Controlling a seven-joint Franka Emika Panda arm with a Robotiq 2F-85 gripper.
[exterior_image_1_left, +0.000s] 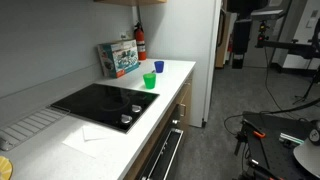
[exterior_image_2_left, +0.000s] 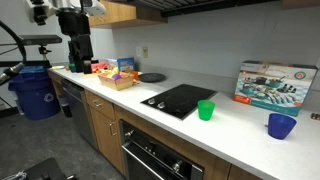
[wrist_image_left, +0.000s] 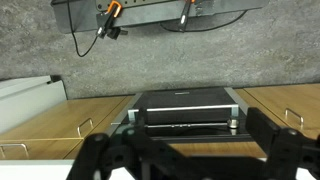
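My gripper points down over the floor in front of the cabinets. In the wrist view its two dark fingers stand wide apart, and nothing shows between them but the oven front and floor beyond. From the side, the gripper (exterior_image_1_left: 240, 40) hangs high, clear of the counter. The oven (exterior_image_2_left: 158, 158) sits below the cooktop, with a metal handle and knobs along its front. On the white counter (exterior_image_2_left: 165, 106) are a green cup (exterior_image_2_left: 206, 109) and a blue cup (exterior_image_2_left: 281, 126), apart from each other.
Behind the cups stands a picture-covered box (exterior_image_2_left: 274, 86). The black cooktop (exterior_image_1_left: 104, 105) lies flush in the counter. At the counter's other end are a wooden crate (exterior_image_2_left: 118, 82) of colourful items and a dark pan (exterior_image_2_left: 152, 77). Open floor (exterior_image_1_left: 207, 150) lies before the cabinets.
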